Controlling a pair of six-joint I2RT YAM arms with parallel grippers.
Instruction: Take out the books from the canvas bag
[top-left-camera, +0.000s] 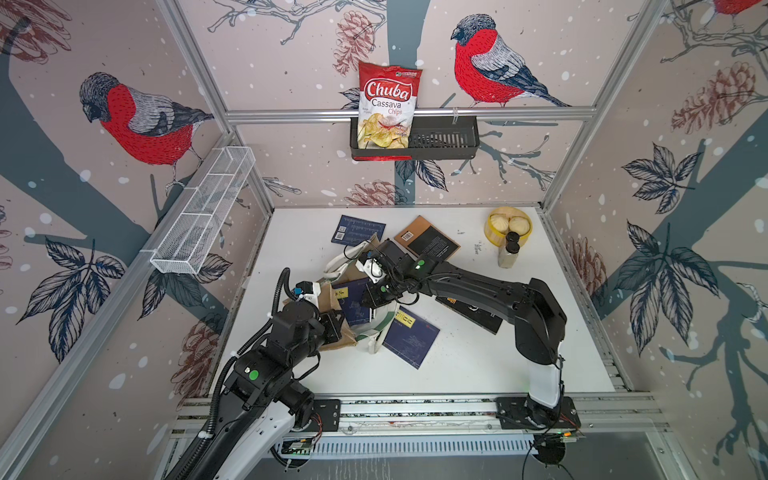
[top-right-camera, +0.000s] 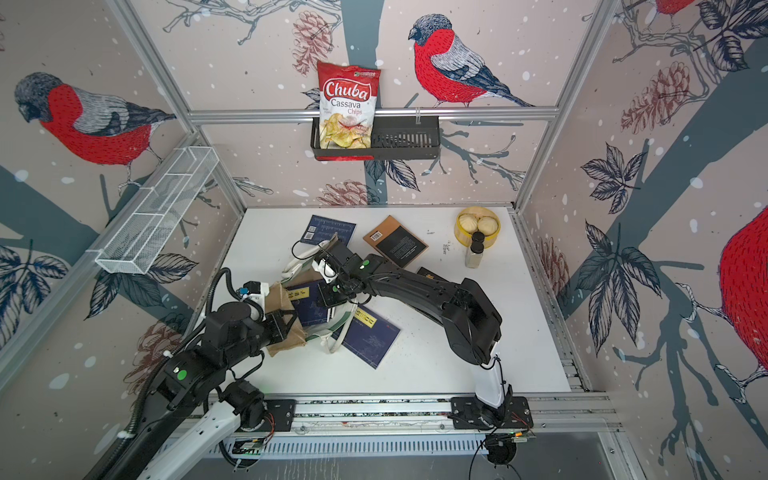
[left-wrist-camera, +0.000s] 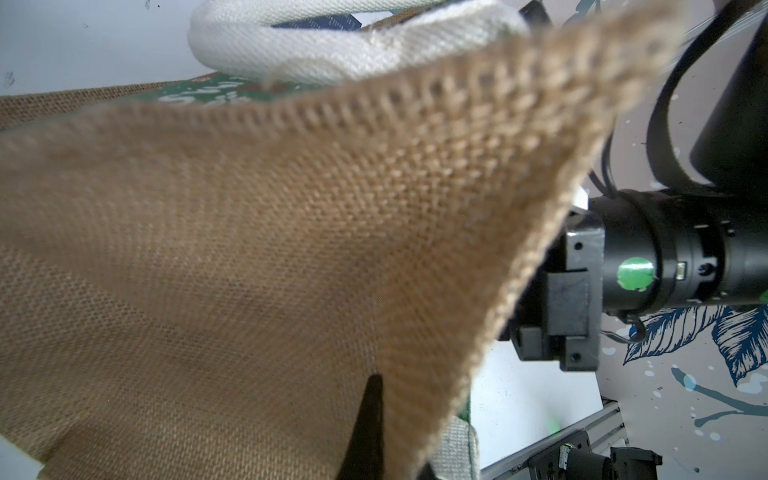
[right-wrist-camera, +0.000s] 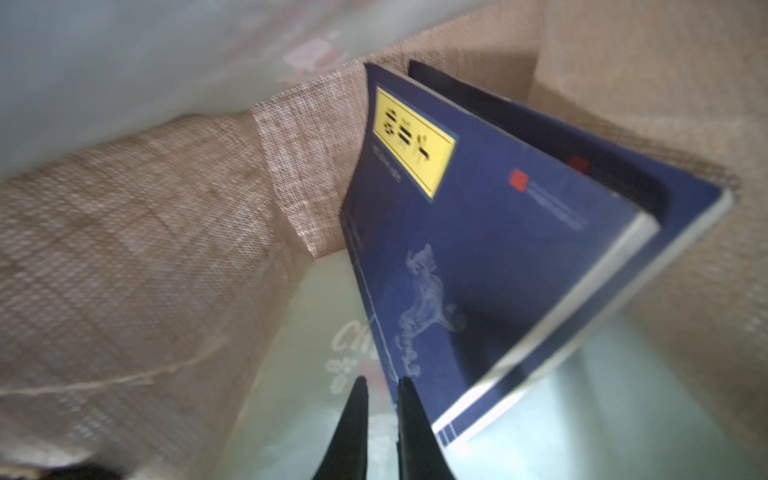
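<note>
The canvas bag (left-wrist-camera: 264, 240) lies open on the table's left half, filling most of the left wrist view. Inside it, two navy books (right-wrist-camera: 488, 240) with a yellow label lean together against the burlap wall, seen in the right wrist view. My right gripper reaches into the bag just in front of the books, its fingertips close together; whether anything is between them is unclear. My left gripper (top-left-camera: 331, 326) is at the bag's left side, one dark finger against the burlap in the left wrist view, the rest hidden.
Loose books lie around the bag: navy ones (top-left-camera: 410, 342) (top-left-camera: 357, 229), a brown one (top-left-camera: 425, 240), a dark one partly under my right arm. A yellow steamer with buns (top-left-camera: 506, 222) and a bottle (top-left-camera: 509, 254) stand at back right. The table's right front is clear.
</note>
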